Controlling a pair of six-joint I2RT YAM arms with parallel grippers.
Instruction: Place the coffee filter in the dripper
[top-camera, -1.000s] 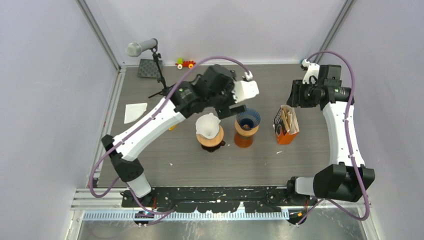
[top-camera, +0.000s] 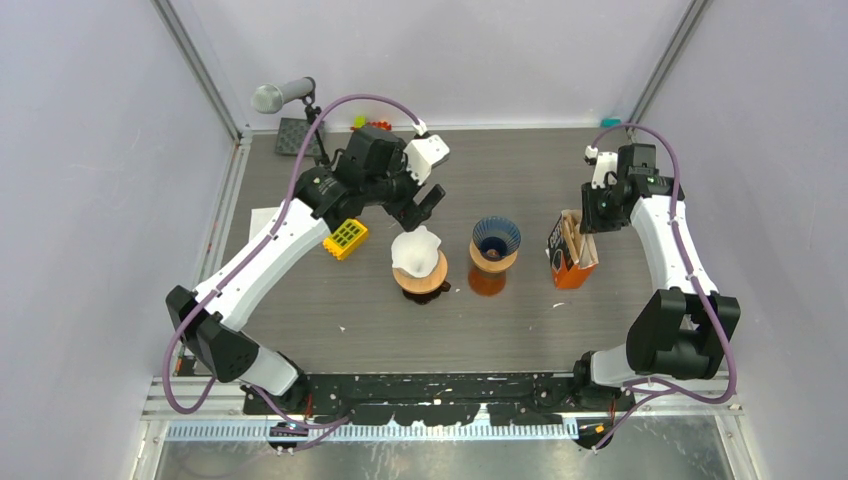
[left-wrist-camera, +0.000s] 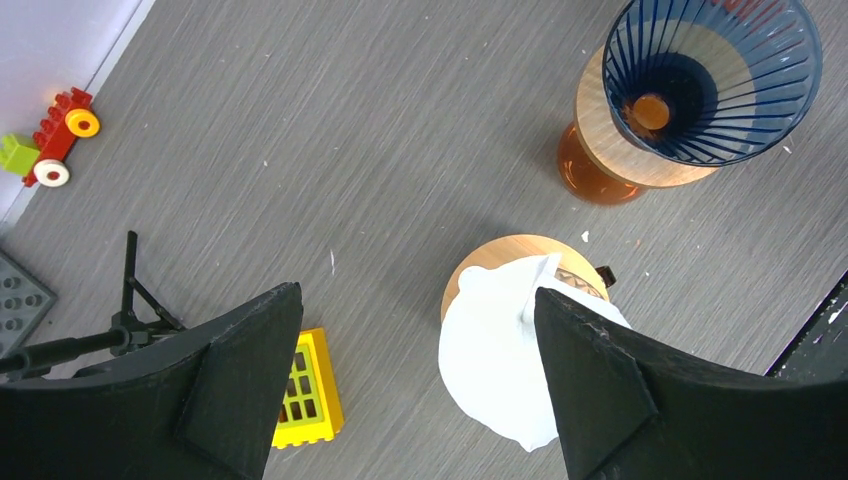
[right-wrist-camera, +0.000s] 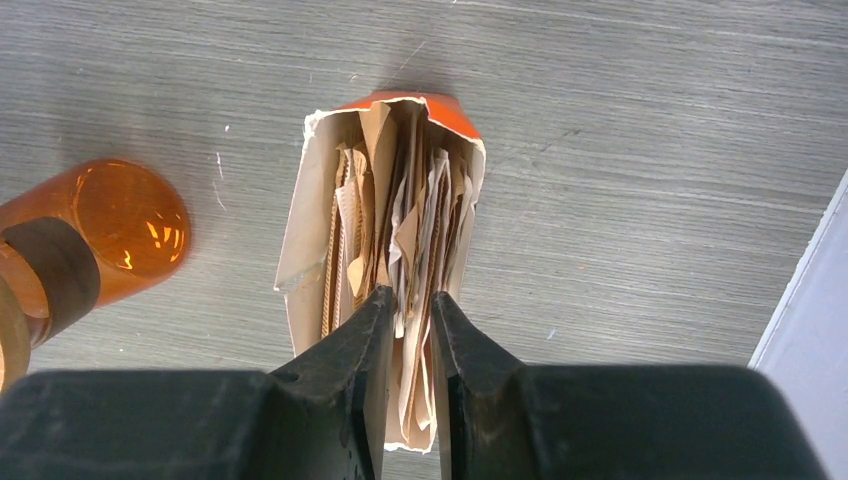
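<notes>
A box of brown and white coffee filters stands at the right. My right gripper is over its opening, fingertips close together with a narrow gap, at the filters' top edges. The blue ribbed dripper sits on a wooden collar above an amber vessel. Left of it, a white filter rests on a second wooden-topped vessel. My left gripper hangs above and behind that vessel, open and empty.
A yellow toy block, microphone stand, grey plate and toy vehicle are on the left and back. The middle rear of the table is clear.
My left arm has moved left and back, away from above the dripper. My right gripper has come forward and down into the mouth of the filter box.
</notes>
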